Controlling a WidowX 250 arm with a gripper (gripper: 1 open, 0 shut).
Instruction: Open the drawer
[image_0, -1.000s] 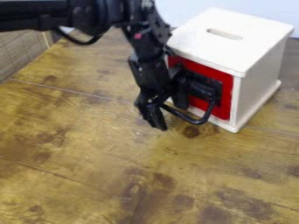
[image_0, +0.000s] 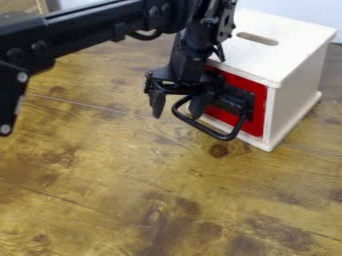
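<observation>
The white box (image_0: 283, 52) stands at the upper right with its red drawer front (image_0: 255, 121) facing the lower left. The drawer looks closed, its front within the box's frame. A black loop handle (image_0: 207, 131) sticks out from the drawer's dark mount (image_0: 237, 102). My gripper (image_0: 178, 102) hangs at the handle's left end, fingers apart, one finger (image_0: 156, 101) on the outer side. The handle's left end seems to lie between the fingers, but whether they touch it I cannot tell. My arm hides the drawer front's upper left part.
The wooden floor (image_0: 114, 190) in front of the box and to its left is clear. A slot (image_0: 257, 38) is cut in the box's top. My arm (image_0: 80, 28) crosses the upper left.
My gripper has turned so that its two fingers show spread apart. It has risen slightly, and the arm has shifted rightwards over the handle. Box and drawer have stayed put.
</observation>
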